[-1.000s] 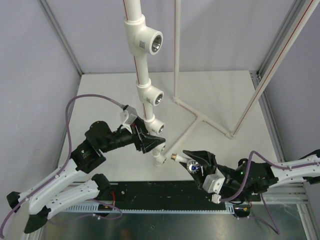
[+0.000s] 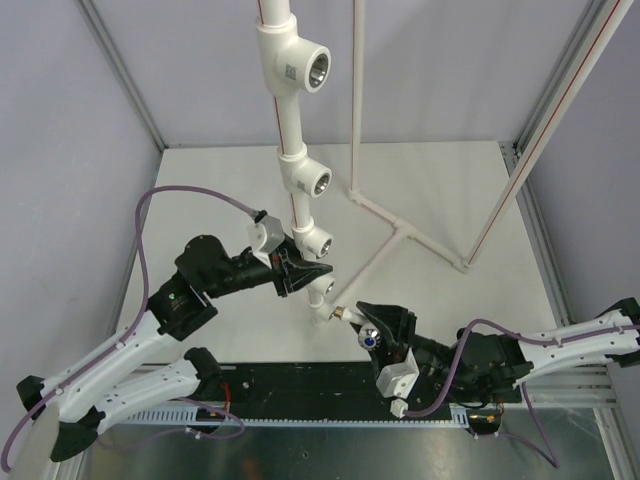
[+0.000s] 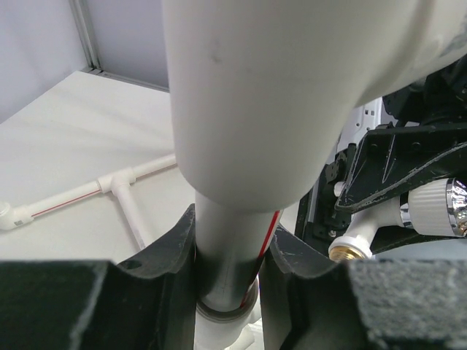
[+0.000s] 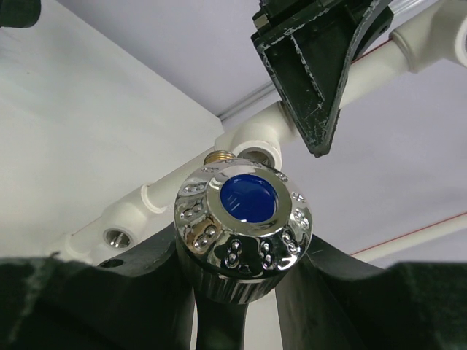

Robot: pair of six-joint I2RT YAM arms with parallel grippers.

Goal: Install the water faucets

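In the top view a vertical white pipe [image 2: 288,125] carries several side tees with metal sockets. My left gripper [image 2: 308,272] is shut on this pipe; its wrist view shows the pipe [image 3: 230,244] between the fingertips. My right gripper [image 2: 380,330] is shut on a faucet, whose chrome knob with blue cap [image 4: 244,222] fills its fingers. The faucet's brass threaded end [image 3: 346,255] points toward the pipe, just below my left gripper in the top view. In the right wrist view the thread is partly hidden behind the knob, near a socket [image 4: 258,154]; contact cannot be told.
A thin white pipe frame [image 2: 400,228] stands behind on the white board [image 2: 220,170]. Grey walls and rails border the space. A dark strip with a toothed rail runs along the front.
The right arm with the faucet has moved left toward the pipe. The pipe and left gripper have shifted slightly right.
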